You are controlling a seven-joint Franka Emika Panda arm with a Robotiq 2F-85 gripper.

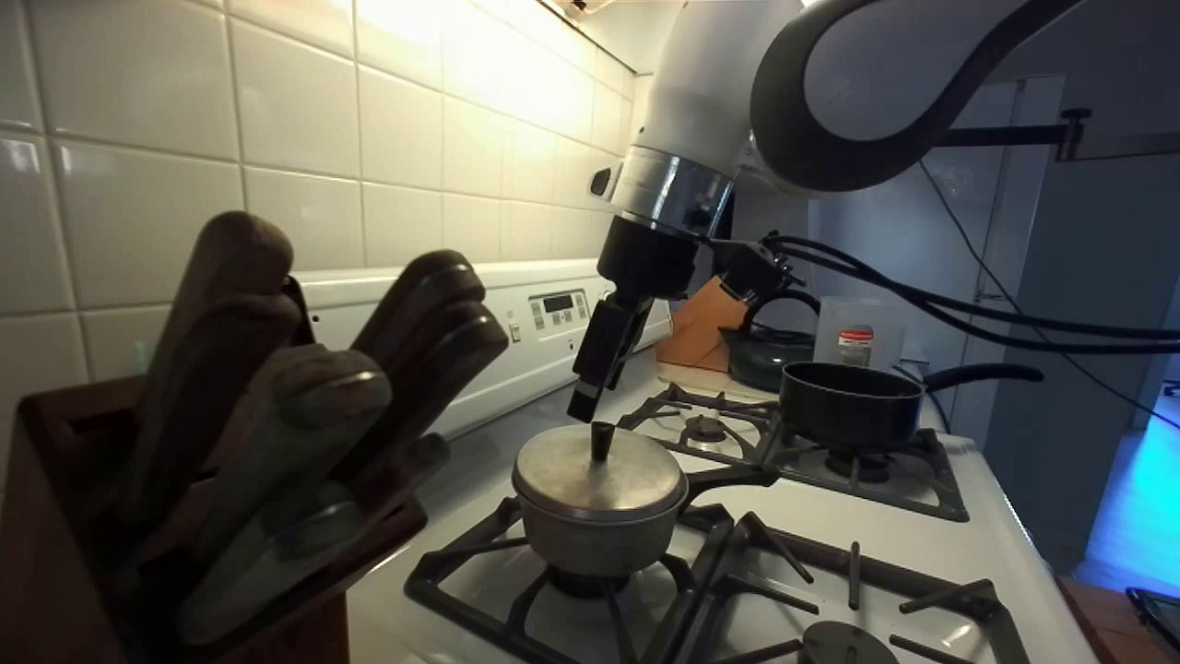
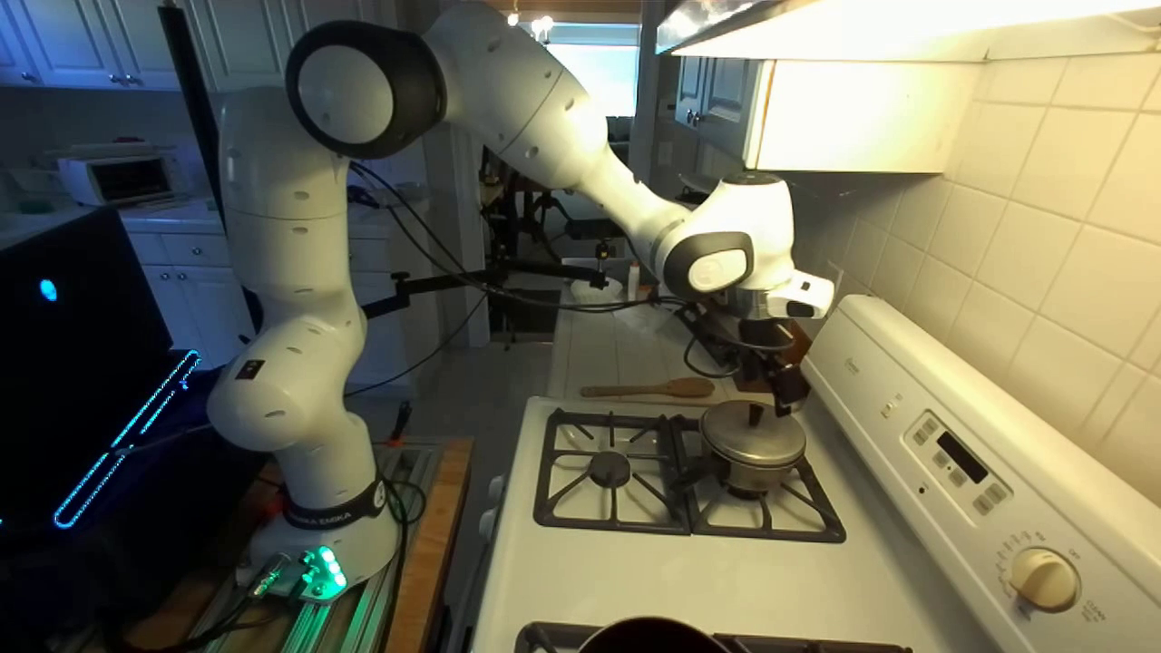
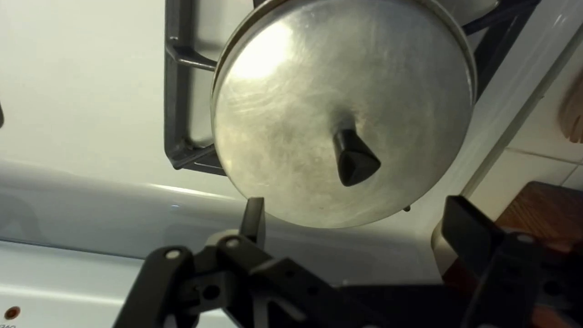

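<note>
A silver saucepan sits on a stove grate, covered by a round metal lid that has a black knob at its middle. My gripper is open, its two black fingers spread wide with nothing between them. In the wrist view the knob lies beyond the fingertips, over the gap between them. From the side, the gripper is tilted and hangs a little above the lid, close to the knob on the backsplash side. The pan's black handle points away from the backsplash.
A black pot stands on another burner, with a dark kettle behind it. The knife block is close by the pan. A wooden spoon lies on the counter. The stove's control panel rises along the back.
</note>
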